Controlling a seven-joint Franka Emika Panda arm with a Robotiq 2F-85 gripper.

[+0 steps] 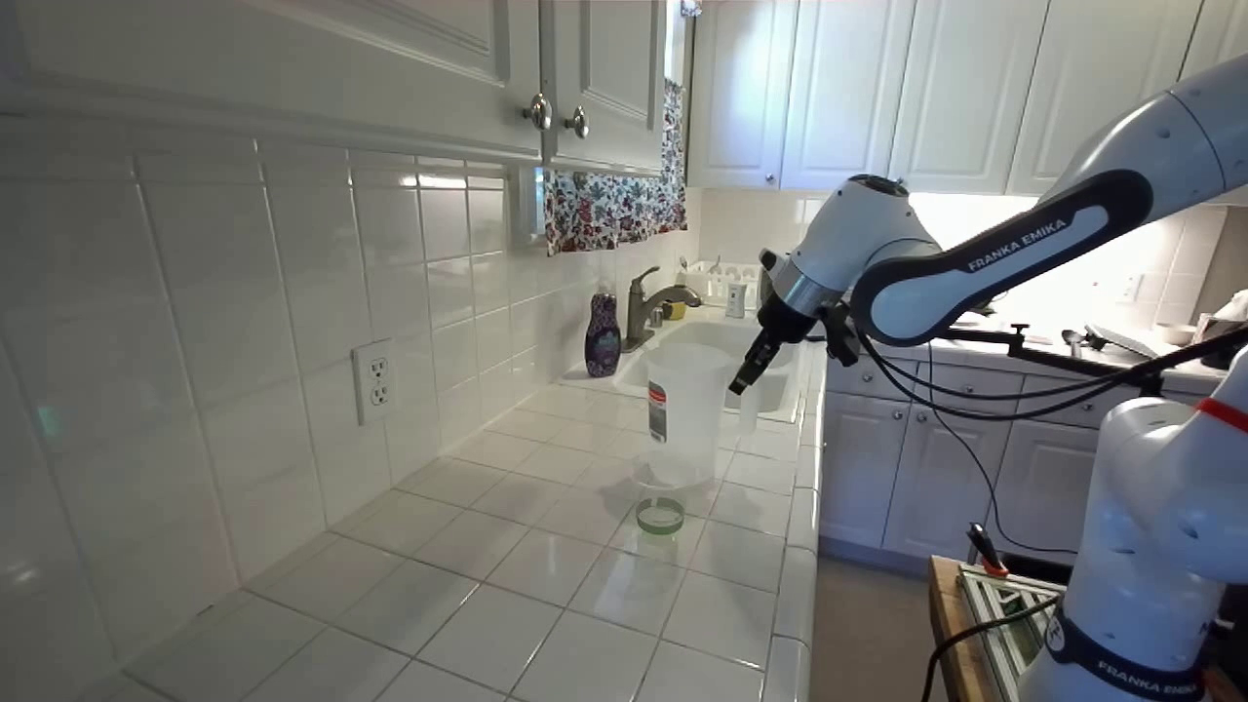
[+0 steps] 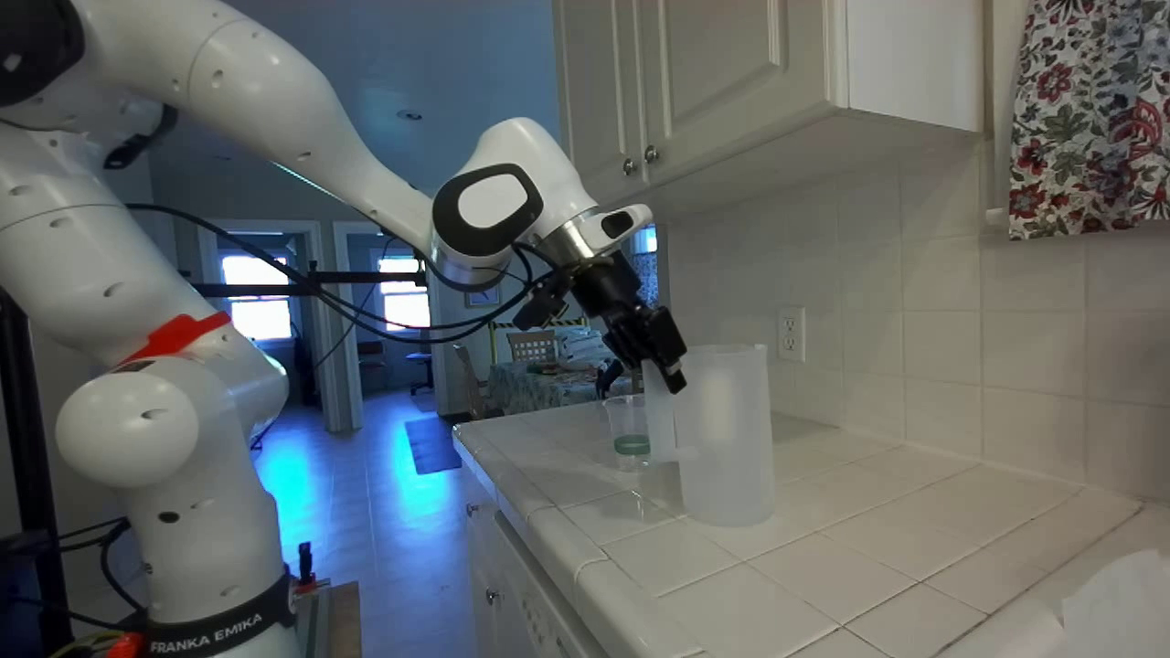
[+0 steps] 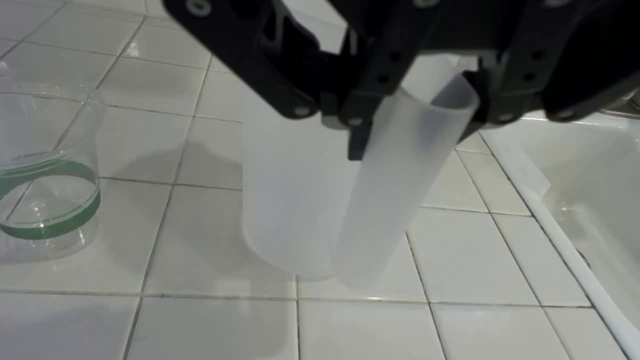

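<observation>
A tall frosted pitcher (image 2: 724, 439) with a wide hollow handle (image 3: 402, 174) is upright over the tiled counter. My gripper is shut on that handle near its top, one finger on each side. From the exterior the gripper (image 1: 742, 384) reaches down at a slant from the arm. The pitcher's label (image 1: 657, 411) faces the first exterior camera. Beside the pitcher stands a clear cup (image 3: 51, 180) with a green band, apart from it. Whether the pitcher's base touches the tiles is hard to tell.
The sink (image 3: 576, 174) lies close on the handle side, with a faucet (image 1: 643, 310) and a purple bottle (image 1: 603, 335) behind. A tiled wall (image 1: 409, 292) and upper cabinets (image 1: 351, 64) bound the counter. Bare tiles (image 1: 468, 573) spread on the near side of the cup.
</observation>
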